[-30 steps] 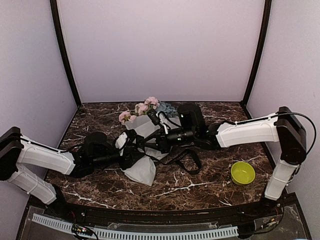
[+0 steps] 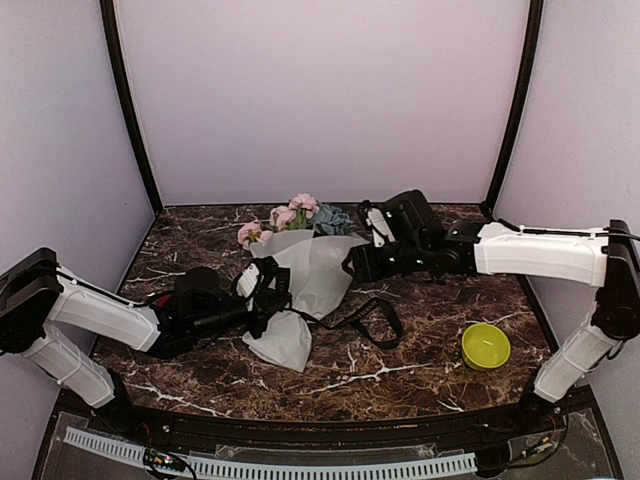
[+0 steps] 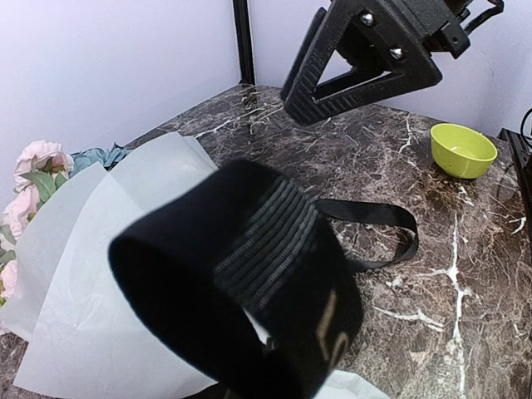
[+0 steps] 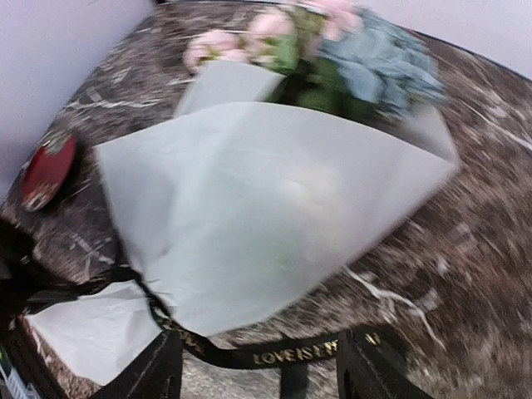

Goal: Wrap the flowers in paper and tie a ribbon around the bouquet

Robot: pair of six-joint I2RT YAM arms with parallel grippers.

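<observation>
The bouquet lies at the middle back, its pink flowers (image 2: 285,217) and blue flowers (image 2: 330,219) wrapped in white paper (image 2: 322,275). My left gripper (image 2: 270,308) is at the paper's narrow part, shut on the black ribbon; a ribbon loop (image 3: 249,249) stands up large in the left wrist view, hiding the fingertips. From there the ribbon (image 2: 385,335) trails right across the table in a curve. My right gripper (image 2: 358,266) hangs open by the paper's right side. In the right wrist view its fingers (image 4: 162,370) are apart, with the lettered ribbon (image 4: 287,353) lying beyond them.
A yellow-green bowl (image 2: 486,346) stands at the front right. Something red (image 4: 48,173) lies left of the bouquet, partly hidden by the left arm in the top view. The front middle of the table is clear.
My right gripper has drawn away from the left one, back and to the right, uncovering more paper; a black ribbon loop now shows at the left gripper. The left arm shifted only slightly.
</observation>
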